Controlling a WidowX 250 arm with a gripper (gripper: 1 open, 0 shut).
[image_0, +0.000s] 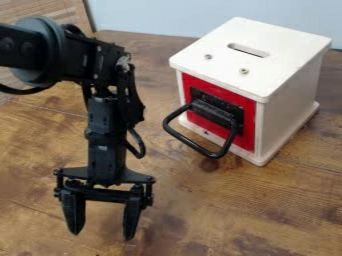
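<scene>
My black gripper (103, 212) points down above the wooden table at the left, its two fingers apart and open, with nothing between them. To its right and behind it stands a white box (278, 60) with a slot in its top and a red front panel (201, 70). A black U-shaped handle (211, 148) sticks out from that panel toward me, clear of the gripper.
The wooden table (254, 215) is bare in the foreground and at the right. A white wall is behind, with a wooden board (40, 14) at the upper left.
</scene>
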